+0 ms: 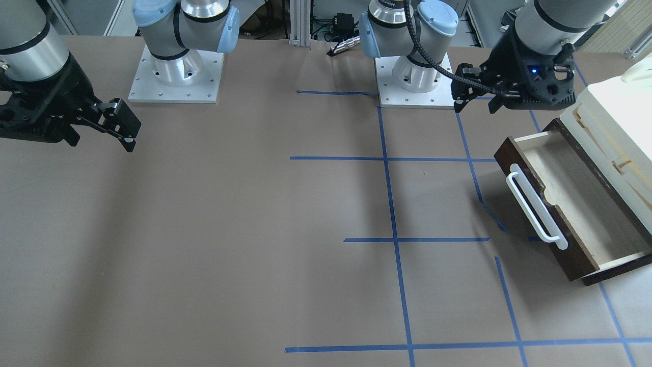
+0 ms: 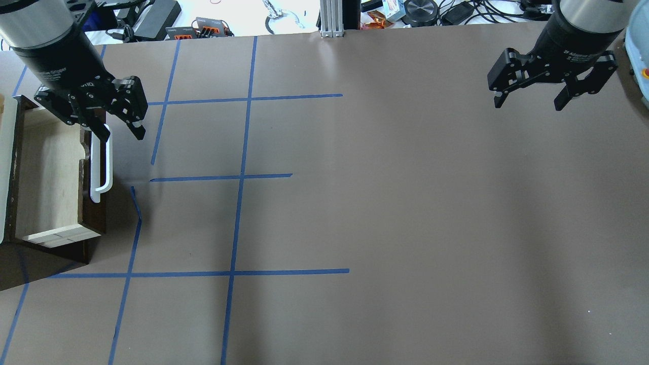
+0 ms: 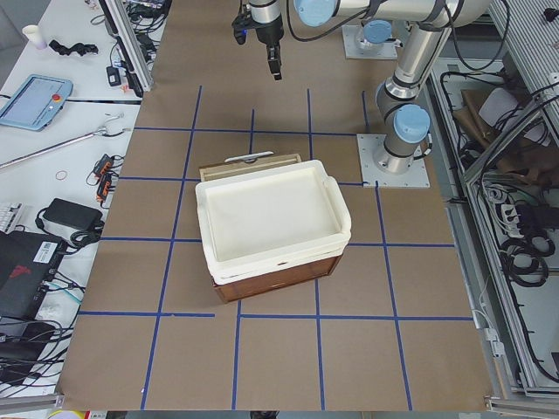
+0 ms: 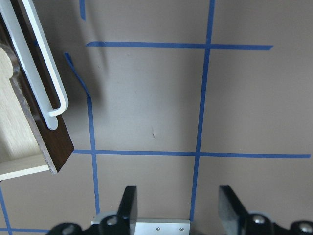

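A wooden box with a cream lid has a dark-fronted drawer standing open and empty, with a white bar handle on its front. The same handle runs along the upper left in the wrist view, beside the pale drawer interior. My black gripper is raised above the table, behind and above the drawer in the front view, clear of the handle. Its two fingers stand wide apart with nothing between them.
A second arm's gripper hangs at left in the front view. White base plates stand at the back. The taped-grid floor beside the drawer is clear.
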